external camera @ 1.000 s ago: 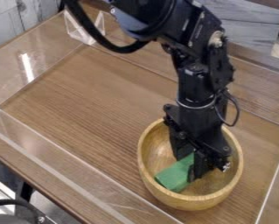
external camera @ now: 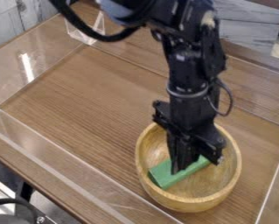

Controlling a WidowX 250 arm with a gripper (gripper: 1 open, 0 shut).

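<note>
My black gripper [external camera: 179, 140] hangs over a round tan wooden bowl [external camera: 218, 194], its fingertips near the upper inside of the bowl. A green block [external camera: 167, 175] lies in the bowl just below the fingers, partly hidden behind them. The fingers look shut, with nothing seen held between them; the block appears to rest on the bowl's floor.
The wooden table [external camera: 72, 114] is clear to the left of the bowl. A clear plastic object [external camera: 94, 22] stands at the back left, and a grey-white board [external camera: 253, 26] is at the back right. A black cable lies at the lower left.
The gripper has risen a little from the bowl, uncovering more of the green block, which stays in the bowl.
</note>
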